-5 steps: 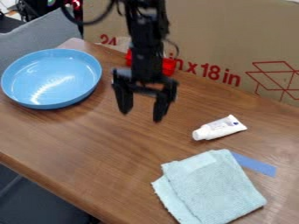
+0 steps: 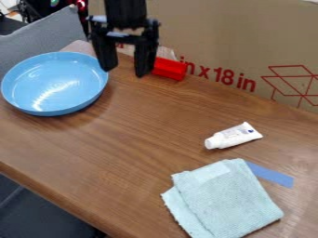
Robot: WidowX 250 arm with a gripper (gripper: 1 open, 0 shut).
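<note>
The black gripper hangs open above the back of the wooden table, its two fingers apart, just right of and above a blue plate. A red object lies at the back, partly behind the gripper. A white tube lies on the right, and a folded pale cloth is at the front right.
A cardboard box stands along the back. A blue strip lies beside the cloth. The middle and left front of the table are clear. A grey surface is at the left.
Over the last second the gripper has moved up and back toward the left, away from the middle of the table. The objects on the table appear unchanged.
</note>
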